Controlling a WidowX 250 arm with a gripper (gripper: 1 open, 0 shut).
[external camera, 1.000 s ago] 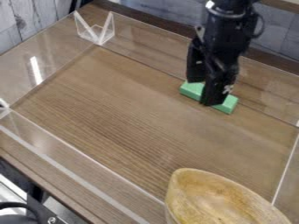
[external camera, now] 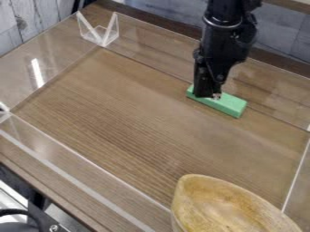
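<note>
The black gripper [external camera: 208, 83] hangs from the arm at upper centre, pointing down just over the upper-left part of a green rectangular block [external camera: 226, 104] lying on the wooden table [external camera: 109, 118]. Its lower end overlaps the block in this view; whether it touches, and how the fingers stand, I cannot tell.
A large yellow bowl [external camera: 230, 207] is at the bottom right. A white wire-like stand [external camera: 100, 29] sits at the back left. The left and middle of the table are otherwise bare. A dark area lies past the lower-left edge.
The arm and gripper have moved left and up in the view, turning narrower in outline and uncovering more of the green block.
</note>
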